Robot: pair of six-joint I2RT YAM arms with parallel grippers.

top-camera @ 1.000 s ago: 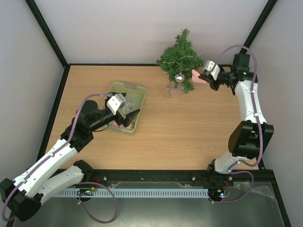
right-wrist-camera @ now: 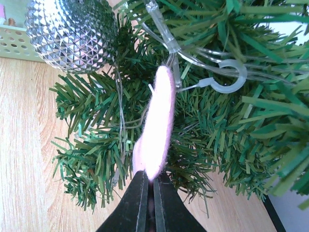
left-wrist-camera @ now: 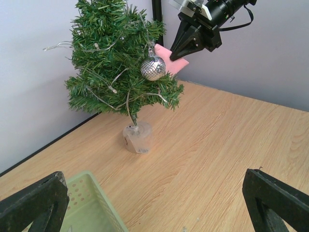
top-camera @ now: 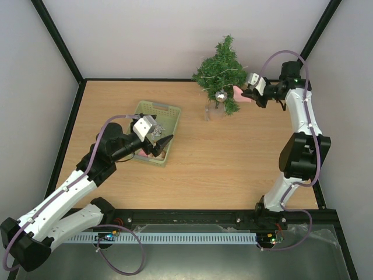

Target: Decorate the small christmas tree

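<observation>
The small green tree (top-camera: 220,70) stands in a clear base (left-wrist-camera: 137,141) at the back, draped with clear wires. A silver faceted ball (left-wrist-camera: 153,68) hangs on it. My right gripper is shut on a pink felt ornament (right-wrist-camera: 155,125), which it holds edge-on against the tree's right branches, just right of the ball. My left gripper is open over the basket (top-camera: 173,115) on the left, with nothing between its fingers.
The basket holds shiny and pink items, partly hidden by the left arm. The middle and front right of the wooden table (top-camera: 221,169) are clear. Walls border the back and sides.
My right arm has shifted slightly toward the back and left with the pink ornament, moving it nearer the tree. The left arm has not moved.
</observation>
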